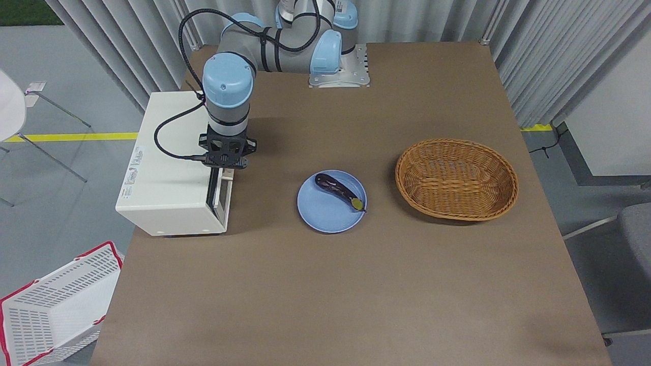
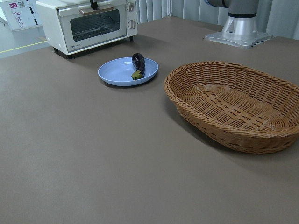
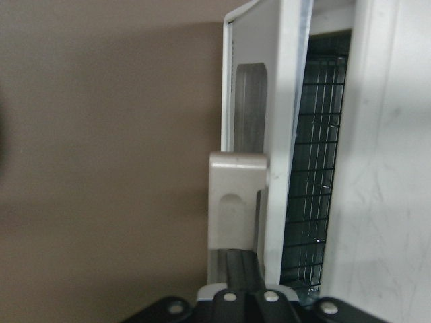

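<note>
A white toaster oven (image 1: 158,171) stands at the left of the table, its glass door (image 3: 250,101) tilted partly open in the wrist view, with the wire rack showing through the gap. My gripper is at the door's handle (image 3: 232,202), its black fingers overlapping it; whether they close on it I cannot tell. An eggplant (image 1: 335,189) lies on a blue plate (image 1: 323,219) to the right of the oven.
A wicker basket (image 1: 456,180) sits at the table's right. The front of the table (image 1: 354,299) is clear. A white crate (image 1: 58,305) stands off the table at the lower left.
</note>
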